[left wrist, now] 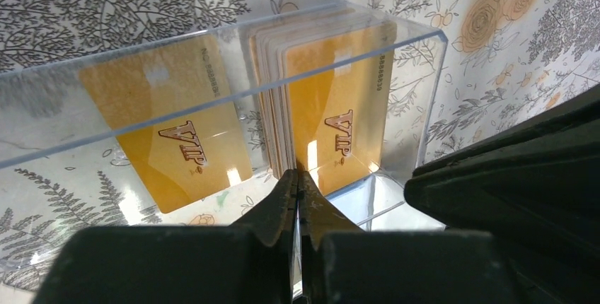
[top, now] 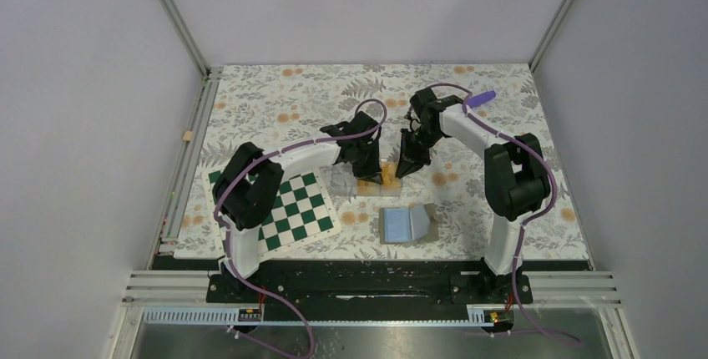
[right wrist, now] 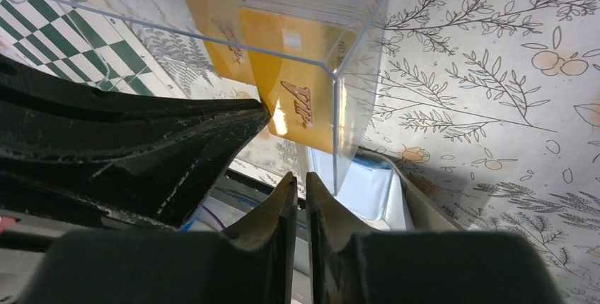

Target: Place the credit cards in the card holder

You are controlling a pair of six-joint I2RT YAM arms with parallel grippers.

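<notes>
A clear box holds a thick stack of gold VIP cards with a single gold card to its left. My left gripper is shut, its tips at the front card's lower left corner with nothing between them; that card lies outside its fingers. My right gripper is by the box's right end, its fingers close together with a narrow gap; whether the box's thin wall is between them is unclear. The card holder lies spread nearer the table's front, with a light blue pocket.
A green-and-white checkered board is left of the box. At the back right lies a purple object. The floral tablecloth is clear at the back left and far right.
</notes>
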